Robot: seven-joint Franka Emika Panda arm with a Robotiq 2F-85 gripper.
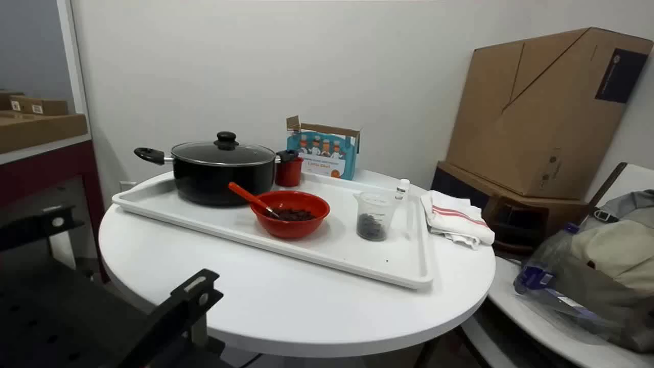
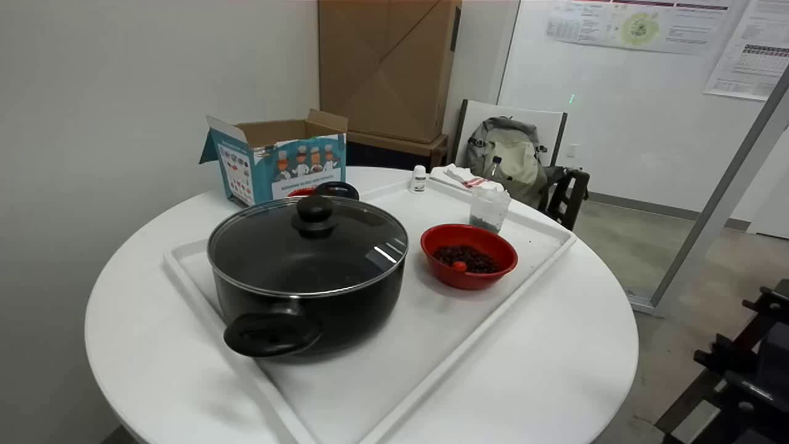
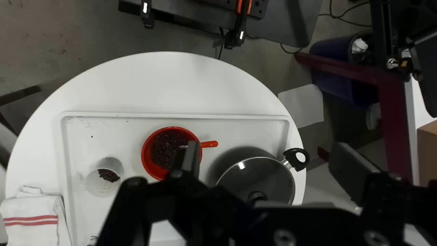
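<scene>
From the wrist view, my gripper stands open high above the table, its dark fingers [image 3: 191,158] wide apart and nothing held between them. Below it is a black pot [image 1: 224,181] with a glass lid [image 2: 307,251] on top. Beside the pot, a red bowl [image 1: 289,227] holds dark beans [image 2: 467,259], and a red-handled spoon [image 1: 245,195] leans in it. A clear measuring cup [image 1: 374,214] has more dark pieces at its bottom. All these sit on a white tray [image 1: 343,260]. Neither exterior view includes the gripper.
Behind the pot are a red cup [image 1: 289,173] and a blue printed box [image 1: 323,153]. A small white bottle [image 2: 418,180] stands near the tray's far edge. A folded towel [image 1: 457,215] lies beside the tray. The front of the round table [image 1: 294,300] is clear.
</scene>
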